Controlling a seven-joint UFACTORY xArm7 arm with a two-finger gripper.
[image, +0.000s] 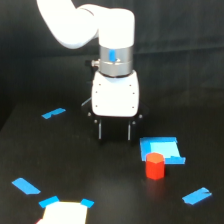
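Observation:
My gripper (115, 129) hangs from the white arm at the upper middle, its two small dark fingers apart, pointing down with nothing seen between them. To its right and lower down stands a red hexagonal block (155, 167). Behind that block lies a square of blue tape (148, 144) with a pale centre (164, 148). The gripper is above and left of both, apart from them.
A pale board (65, 213) with blue tape shows at the bottom left, a small red piece at its edge. Short blue tape strips (197, 196) mark the dark surface at several spots. The middle is clear.

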